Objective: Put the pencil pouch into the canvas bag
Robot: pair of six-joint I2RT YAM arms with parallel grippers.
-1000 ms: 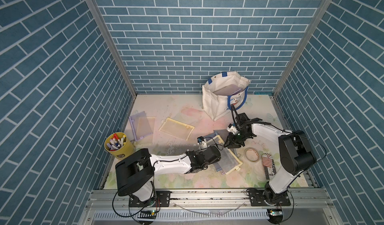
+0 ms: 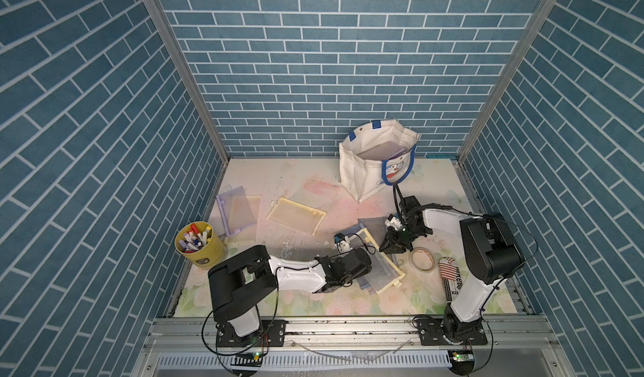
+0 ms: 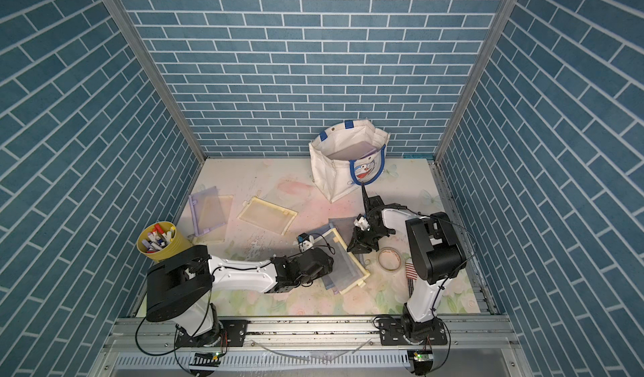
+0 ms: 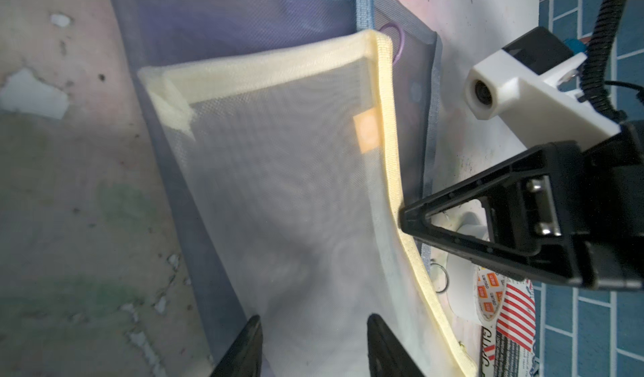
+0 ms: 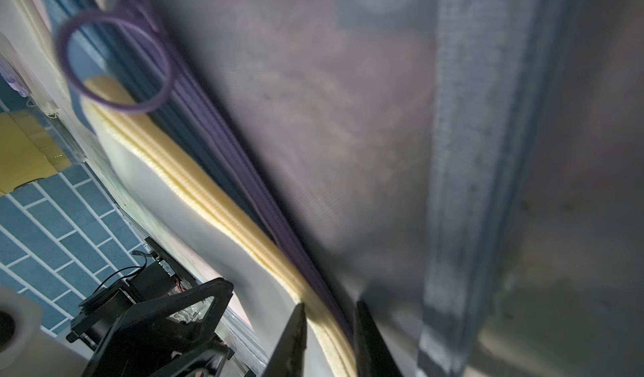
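Note:
The white canvas bag (image 2: 359,175) with blue handles stands upright at the back, its top open and a purple sheet-like item inside. A mesh pouch with yellow edging (image 4: 302,196) lies over blue-grey mesh pouches (image 5: 322,128) on the front table. A striped, lettered pouch (image 2: 450,277) lies at front right; which one is the pencil pouch I cannot tell. My left gripper is open above the yellow-edged mesh. My right gripper is part open, with the yellow edge and a purple zip between or just beyond its fingers; contact is unclear.
A roll of tape (image 2: 423,259) lies beside the right gripper. Another yellow-edged pouch (image 2: 297,215) and a purple-edged one (image 2: 239,210) lie at the left. A yellow bucket of markers (image 2: 201,251) stands at far left. Table behind the pouches is mostly clear.
Over the last second, my left arm has shifted slightly right. My right gripper has come a little toward the table's front, closer to the yellow edge. The pouches and bag look unmoved.

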